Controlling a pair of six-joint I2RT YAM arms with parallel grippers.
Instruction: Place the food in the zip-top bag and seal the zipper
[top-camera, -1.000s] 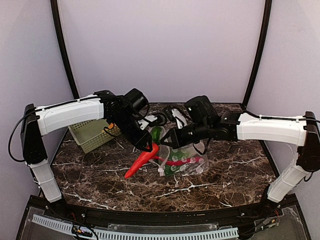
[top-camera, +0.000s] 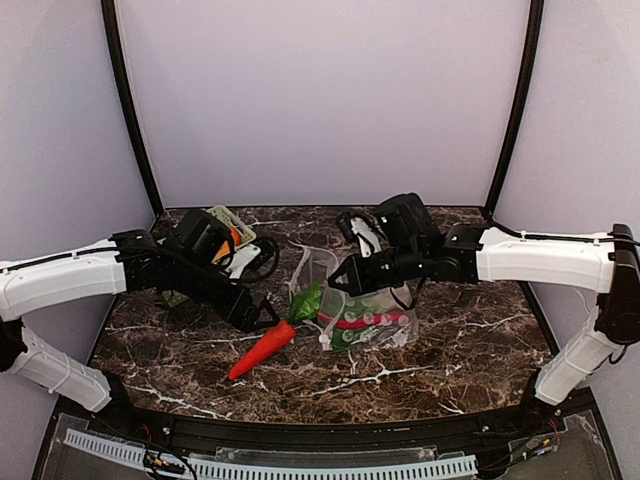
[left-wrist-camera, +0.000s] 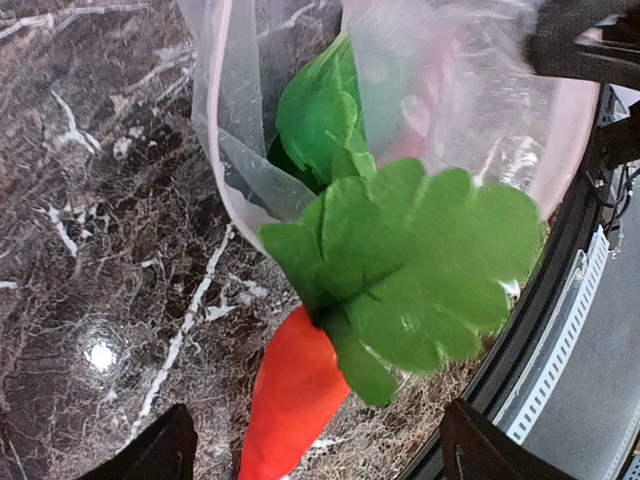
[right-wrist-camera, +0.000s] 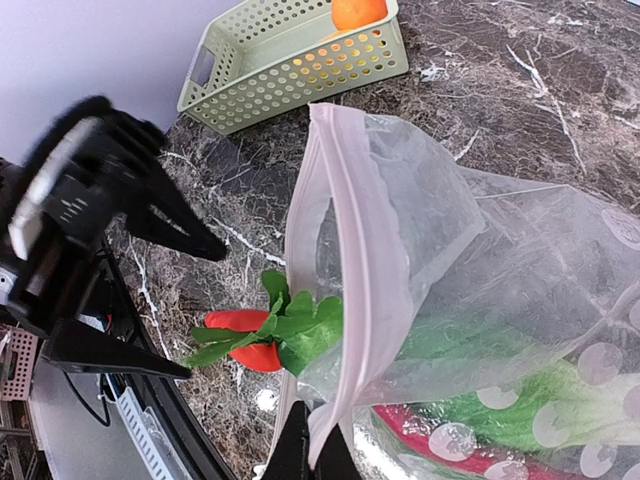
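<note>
A red carrot (top-camera: 262, 350) with leafy green tops (left-wrist-camera: 400, 260) lies on the counter. Its leaves are at the mouth of the clear zip top bag (right-wrist-camera: 365, 230), and its red body is outside. Inside the bag are green and red food (right-wrist-camera: 480, 410). My left gripper (top-camera: 257, 315) is open over the carrot's upper part, holding nothing; in the left wrist view the red body shows between its spread fingers. The right gripper is shut on the bag's pale rim, keeping that side of the mouth raised.
A pale green basket (right-wrist-camera: 300, 75) with an orange fruit (right-wrist-camera: 358, 12) stands at the back left, partly hidden by my left arm in the top view. Bare marble counter (top-camera: 440, 375) lies in front of the bag and to its right.
One second ago the carrot was at my left gripper, nearer the bag. It has shifted toward the front left. The left gripper has since moved left and forward; the right has barely moved.
</note>
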